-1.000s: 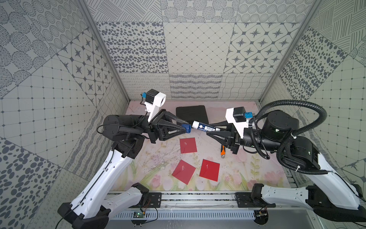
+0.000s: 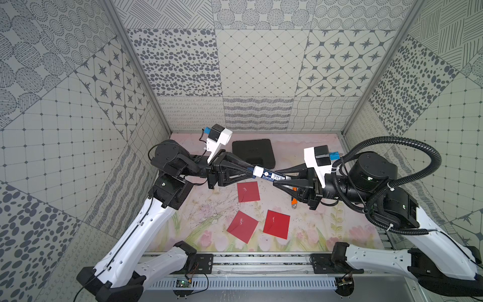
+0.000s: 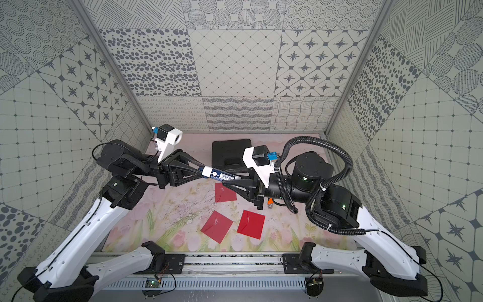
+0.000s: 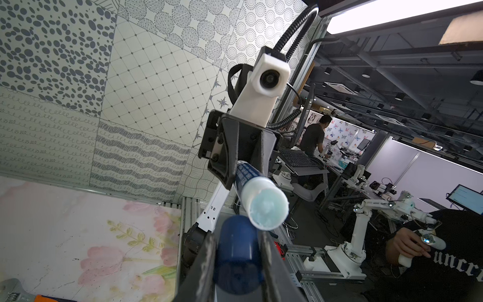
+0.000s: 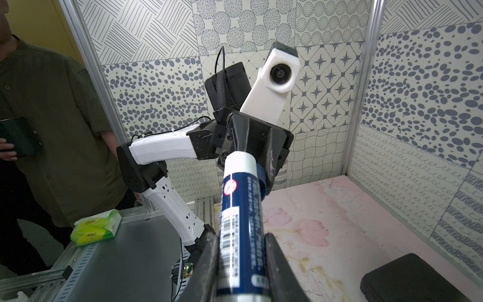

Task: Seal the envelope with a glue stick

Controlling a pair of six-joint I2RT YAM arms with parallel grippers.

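A white and navy glue stick [image 2: 268, 174] is held level in my right gripper [image 2: 281, 181], which is shut on it, its white end pointing left. At that end my left gripper [image 2: 250, 172] has a blue cap [image 4: 237, 256] between its fingers. In the left wrist view the glue stick's pale top [image 4: 268, 209] shows just above the cap. In the top left view three red envelopes lie on the floral table: one at the middle [image 2: 248, 191], one front left [image 2: 242, 226], one front right [image 2: 276, 224].
A black pad or case [image 2: 253, 151] lies at the back middle. An orange-handled tool [image 2: 294, 201] lies under the right gripper. The table's left side is otherwise clear. Patterned walls enclose three sides.
Over the last second my left gripper has moved right and both hands have come together, with the cap now at the glue stick's end. The right gripper has shifted slightly.
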